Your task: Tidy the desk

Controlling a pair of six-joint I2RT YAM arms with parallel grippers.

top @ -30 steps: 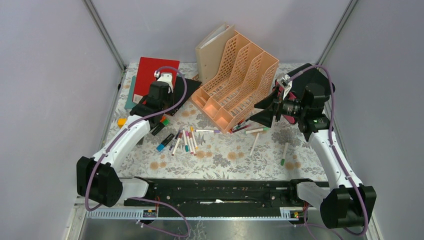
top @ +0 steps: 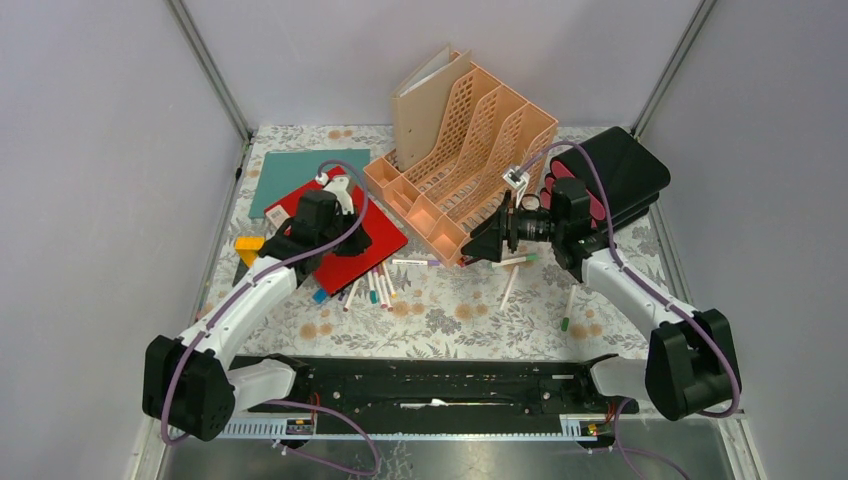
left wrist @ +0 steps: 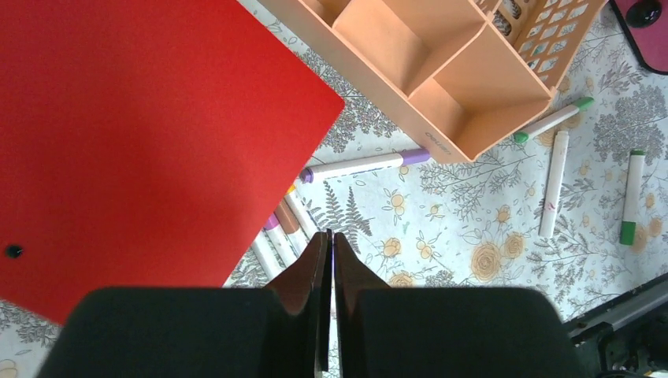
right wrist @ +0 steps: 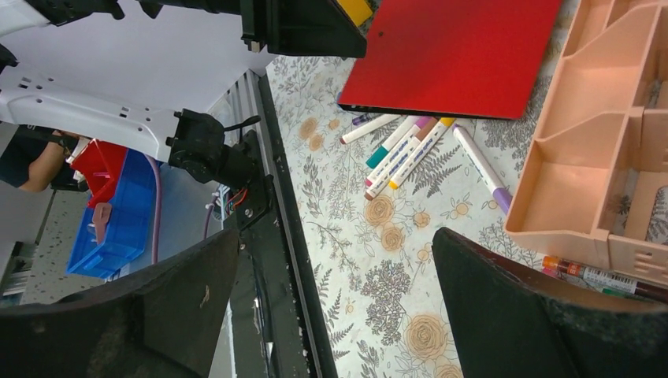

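A red folder (top: 385, 240) lies slanted on the left of the desk, over the near corner of a teal folder (top: 300, 170) and the ends of several markers (left wrist: 290, 220). My left gripper hangs over its right part; a narrow slit shows between the fingers, nothing in it. The orange organizer (top: 430, 218) stands at the back middle, a beige binder (top: 425, 110) upright in its left slot. In front of the organizer, my right gripper is wide open and empty. One purple-capped marker (left wrist: 366, 165) lies against the organizer's front corner.
White markers (left wrist: 554, 185) are scattered at front right, and more pens (right wrist: 599, 277) lie beside the organizer. A black case (top: 625, 165) occupies the back right, with pink items (top: 560, 170) by it. A yellow object (top: 248, 248) sits far left. The desk's front middle is clear.
The red folder, earlier raised and spread with its black side showing, now lies flat nearer the front, covering black markers. My left gripper moved slightly right and forward; the right arm swung left.
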